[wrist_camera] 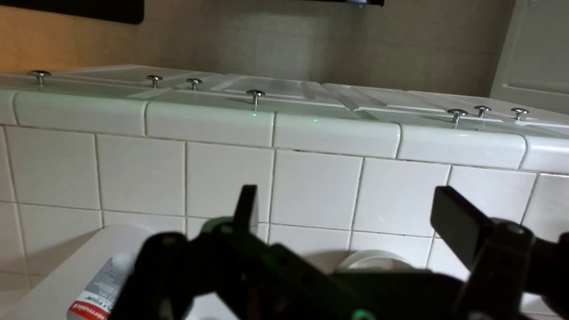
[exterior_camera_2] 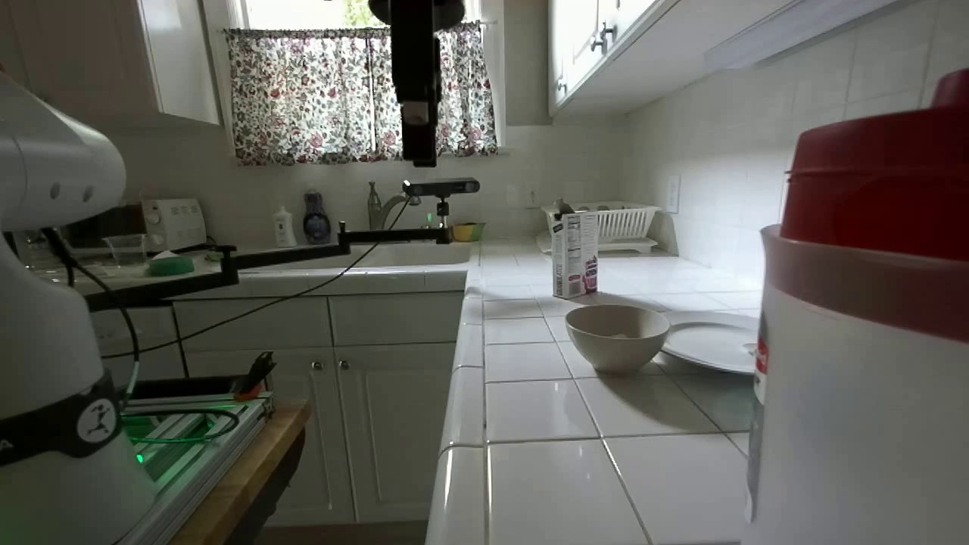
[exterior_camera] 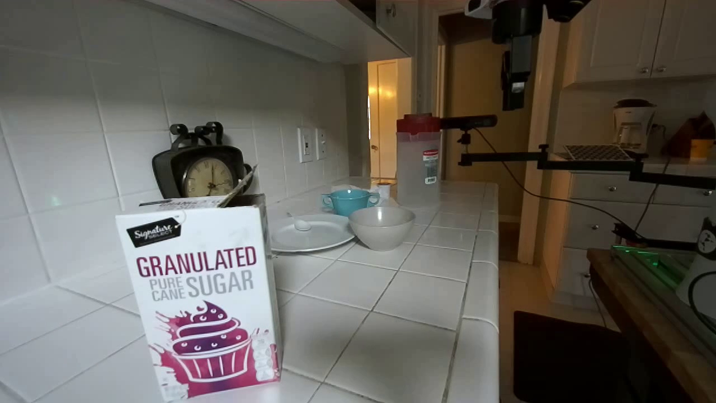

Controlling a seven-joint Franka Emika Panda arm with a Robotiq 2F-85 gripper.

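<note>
High above the counter's edge hangs my gripper, its two black fingers set wide apart in the wrist view with nothing between them. Exterior view 1 shows the gripper (exterior_camera: 514,101) from the side, well clear of everything on the counter. A white sugar box (exterior_camera: 201,295) stands upright nearest that camera, its top flap raised. Farther back are a pale bowl (exterior_camera: 382,232), a white plate (exterior_camera: 322,240) with a small white spoon (exterior_camera: 300,224) on it, and a turquoise two-handled cup (exterior_camera: 349,200). A tall clear container (exterior_camera: 417,171) with a red lid stands at the far end.
A dark clock (exterior_camera: 208,176) leans by the tiled wall. A camera on a black arm (exterior_camera: 510,157) reaches toward the counter's edge. Behind the box stands a white dish rack (exterior_camera_2: 627,225). Bare tiles (exterior_camera: 416,285) lie along the counter's front side.
</note>
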